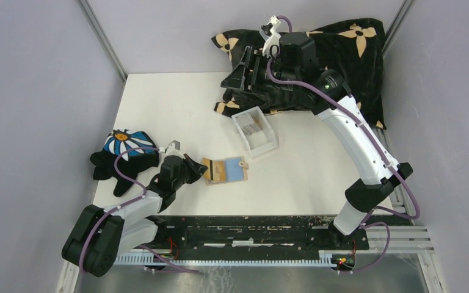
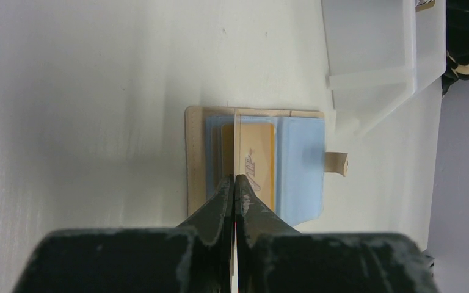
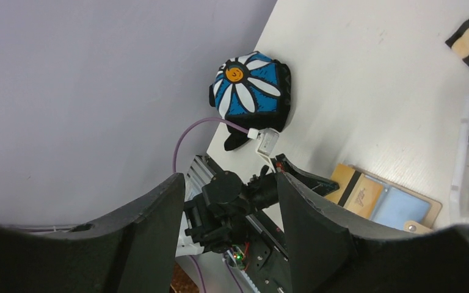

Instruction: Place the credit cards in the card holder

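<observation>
The card holder (image 1: 236,170), tan with blue pockets, lies open on the table. A gold card (image 2: 258,165) with lettering rests in it. My left gripper is shut on another gold card (image 2: 237,143), seen edge-on over the holder. In the right wrist view this held card (image 3: 344,178) shows its black stripe and leans over the holder's left side; whether its lower edge is inside a pocket cannot be told. High above the back of the table, my right gripper stands open and empty between its fingers.
A white tray (image 1: 269,148) with several cards (image 1: 250,124) stands behind and right of the holder. A dark patterned cushion (image 1: 357,67) fills the back right, and a blue flowered plush (image 1: 128,143) sits at the left. The table's right part is otherwise clear.
</observation>
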